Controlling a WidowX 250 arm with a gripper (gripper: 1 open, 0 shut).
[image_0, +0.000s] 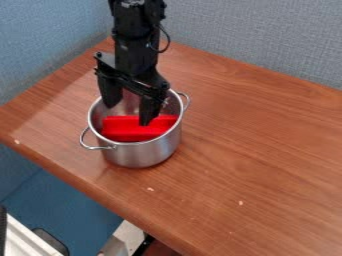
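Note:
A silver metal pot with two side handles stands near the left edge of the wooden table. Inside it lies a red object, long and partly hidden by my black gripper. The gripper hangs over and into the pot from above, its fingers spread wide open on either side, with the right one reaching down to the red object. Whether it touches it I cannot tell.
The wooden table is clear to the right and front. Blue padded walls stand behind and to the left. A white object sits below the table at lower left.

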